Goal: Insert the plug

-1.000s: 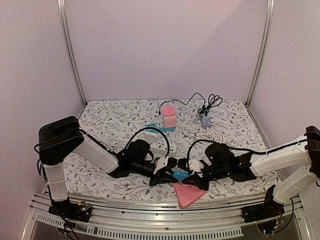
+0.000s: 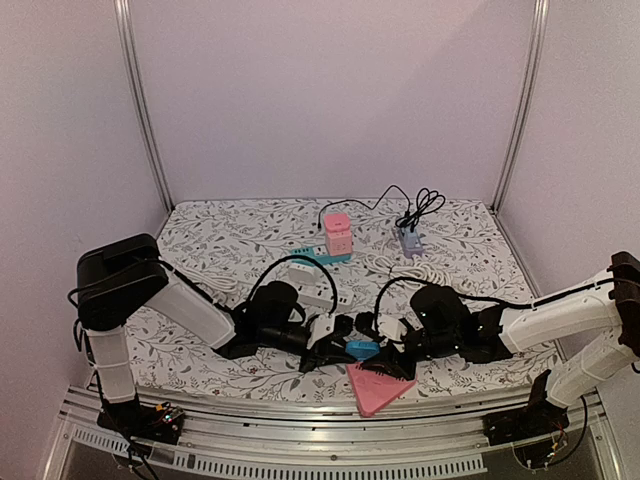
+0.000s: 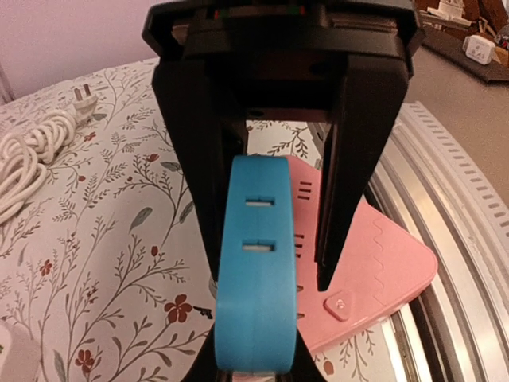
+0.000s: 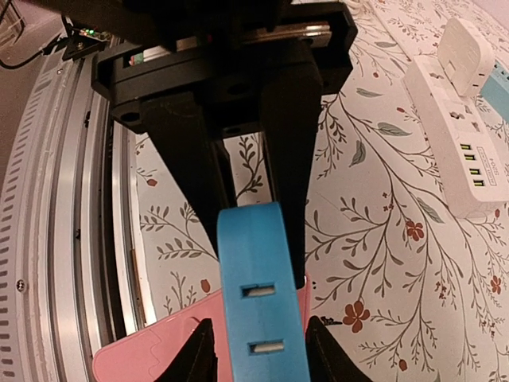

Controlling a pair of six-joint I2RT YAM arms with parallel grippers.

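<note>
A blue block with slots in its face [image 3: 258, 294] is level between my two grippers at the front of the table, above a pink slotted board [image 2: 379, 393]. My left gripper is shut on one end of this block. Facing it, my right gripper has its fingers parted around the other end. In the left wrist view a gap shows between the block and one right finger. What lies behind the block in each wrist view is hidden.
Behind the arms stand a white power strip [image 4: 457, 143] with a white plug [image 4: 465, 56] in it, and a pink box [image 2: 338, 235] beside a teal strip [image 2: 303, 254]. Coiled white cords [image 3: 36, 155] and a black cable [image 2: 425, 205] lie around. The metal rail [image 2: 300, 405] borders the front.
The right gripper's fingers have shifted slightly at the block. Both arms otherwise stay where they were, and the pink board has not moved.
</note>
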